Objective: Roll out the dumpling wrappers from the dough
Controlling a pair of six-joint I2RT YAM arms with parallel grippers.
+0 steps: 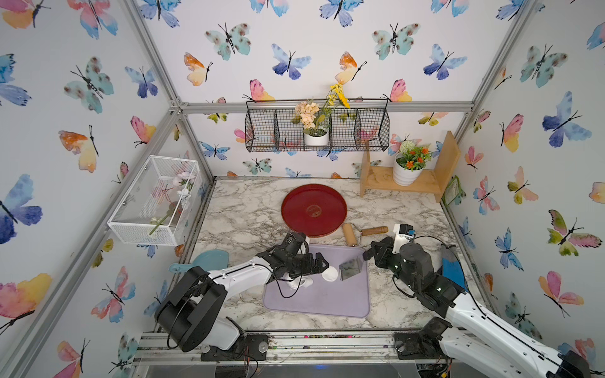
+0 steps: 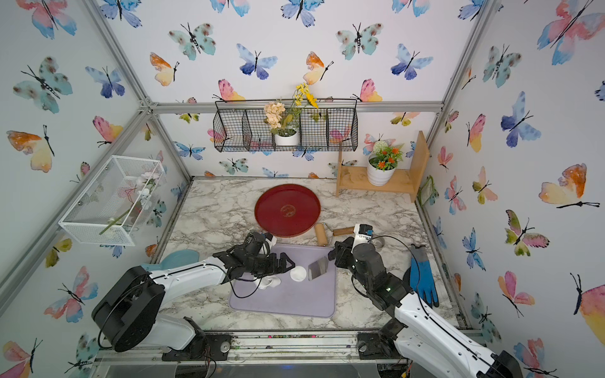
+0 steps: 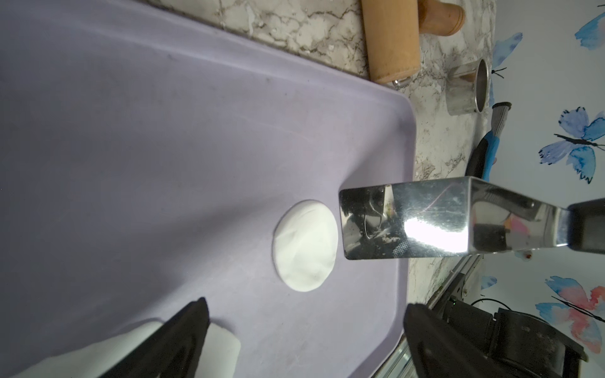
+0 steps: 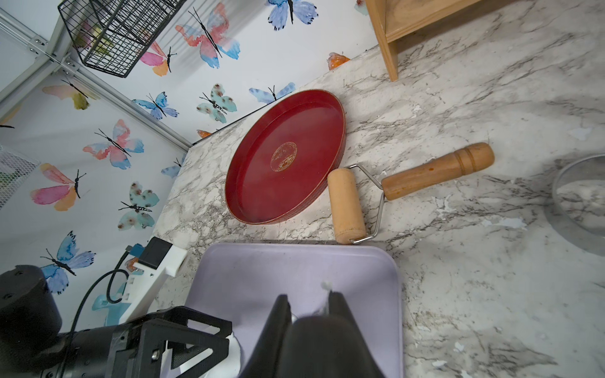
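A round, flattened white dough piece lies on the lilac tray. More white dough is on the tray under my left gripper, partly hidden by it. The left gripper stands open above the tray, and nothing shows between its fingers. My right gripper is shut on the dark handle of a metal scraper. The scraper's shiny blade hangs over the tray just right of the round piece, apart from it in the left wrist view. A wooden roller rests behind the tray.
Behind the tray lies a round red tray. A metal ring cutter and a blue glove are on the right of the table. At the left sits a teal pan. Bare marble surrounds these.
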